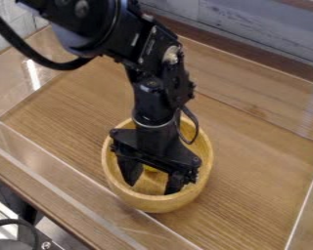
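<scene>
A yellow oval bowl (156,200) sits on the wooden table near its front left edge. My black gripper (152,168) reaches down from the upper left into the bowl, its fingertips low inside it. The gripper body covers much of the bowl's interior, so whether anything is between the fingers cannot be seen, nor clearly how far apart they stand.
The wooden table (250,137) is clear to the right of the bowl and behind it on the left. A pale panelled wall (250,29) runs along the back. A dark cable lies off the table at the lower left.
</scene>
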